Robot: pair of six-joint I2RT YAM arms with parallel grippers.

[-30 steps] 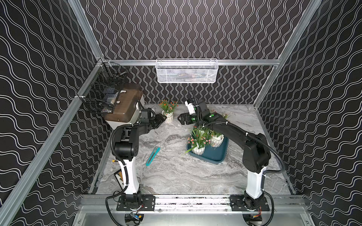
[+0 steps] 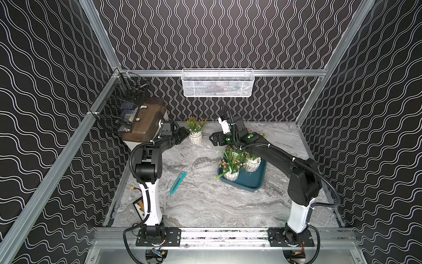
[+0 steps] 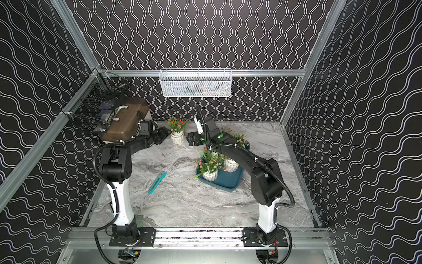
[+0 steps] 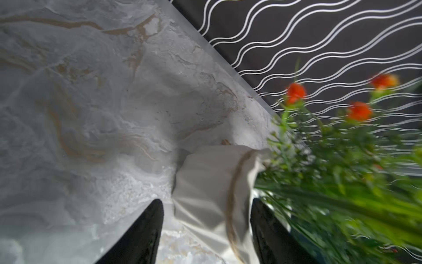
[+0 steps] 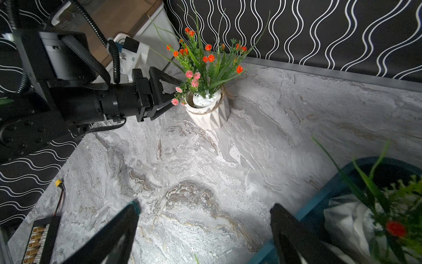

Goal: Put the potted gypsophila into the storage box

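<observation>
A white pot (image 2: 195, 137) with orange and pink flowers stands upright on the marble table near the back wall. My left gripper is at its left side, part open, fingertips at the pot's rim; it fills much of the left wrist view. My right gripper hangs above the bare marble between the white pot and the blue tray. A brown-lidded box (image 2: 145, 127) with a white body stands at the back left.
The blue tray (image 2: 249, 180) holds several potted plants, partly hidden by the right arm. A teal tool (image 2: 178, 182) lies mid-left. A black wire basket hangs at left, a white mesh basket (image 2: 217, 88) on the back wall.
My left gripper has shifted slightly back and left beside the pot, with some bending of the arm. My right gripper has moved slightly right. The pot looks unmoved.
</observation>
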